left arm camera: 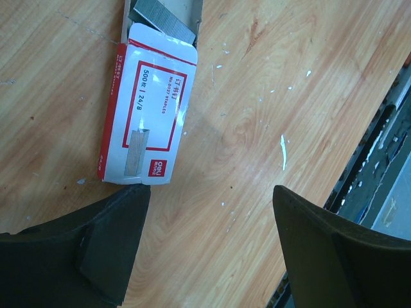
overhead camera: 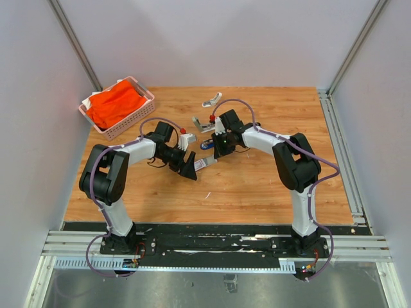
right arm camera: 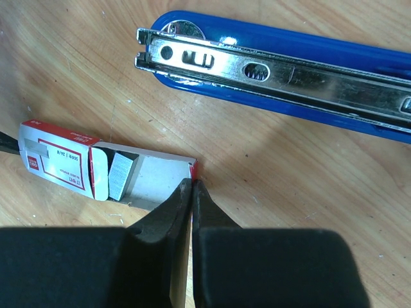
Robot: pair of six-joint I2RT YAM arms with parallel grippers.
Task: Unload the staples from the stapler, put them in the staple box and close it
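A blue stapler [right arm camera: 302, 99] lies with its metal rail showing in the right wrist view; in the top view it is beside my right gripper [overhead camera: 217, 154]. An opened staple box [left arm camera: 144, 102] lies below it, staple strips [right arm camera: 121, 173] in its open end and a short grey strip [left arm camera: 136, 152] on its lid. My left gripper stands open at the box's labelled end, nothing between its fingers. My right gripper is shut at the box's open end; whether it pinches the edge is unclear.
A pink basket [overhead camera: 131, 122] with orange cloth is at the back left. Grey-white objects [overhead camera: 212, 101] lie behind the stapler. The front middle of the wooden table [overhead camera: 257, 199] is clear apart from small scraps.
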